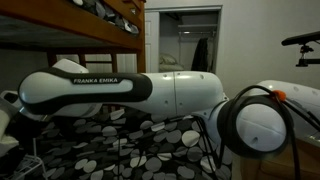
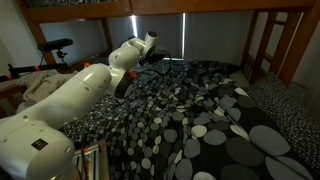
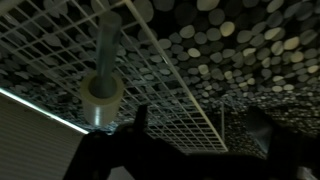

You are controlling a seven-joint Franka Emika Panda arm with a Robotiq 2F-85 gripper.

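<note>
In the wrist view my gripper stands open, its dark fingers spread apart with nothing between them. Below it on the left is a white wire rack or basket. By its wires sits a pale ring-shaped object, like a roll, and a grey-green cylinder reaches up from it. Whether the two are joined, I cannot tell. Part of the white wire shows at the left edge of exterior view 1, where my gripper is out of sight.
Dark bedding with grey and white spots covers the wide surface beneath the arm. A wooden bunk frame overhangs it, with a ladder at one side. Bare spotted cloth lies right of the wire in the wrist view.
</note>
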